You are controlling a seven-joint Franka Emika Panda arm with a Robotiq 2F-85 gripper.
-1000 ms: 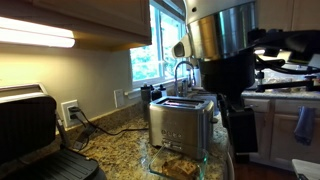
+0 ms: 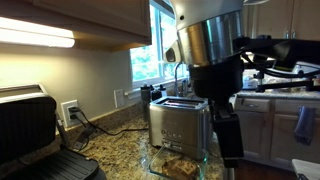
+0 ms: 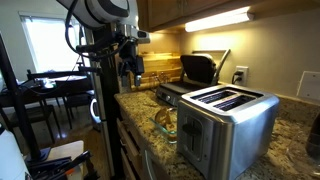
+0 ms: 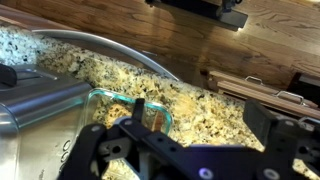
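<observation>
My gripper is open, with nothing between its spread fingers; countertop and floor show beneath. In exterior view 2 the gripper hangs above the counter's far part, well clear of the surface. A clear glass dish stands on the counter to its left in the wrist view, partly covered by the left finger. In exterior view 1 a browned slice of bread lies inside that dish. The silver toaster is beside the dish; its slots are empty.
An open grill press sits against the wall, with an outlet and cord behind. Speckled countertop is free between press and dish. Cabinets overhang the counter. Its front edge drops to a wooden floor.
In exterior view 1 my gripper has moved a little to the left and slightly lower in the frame. Dish, bread and toaster have stayed in place.
</observation>
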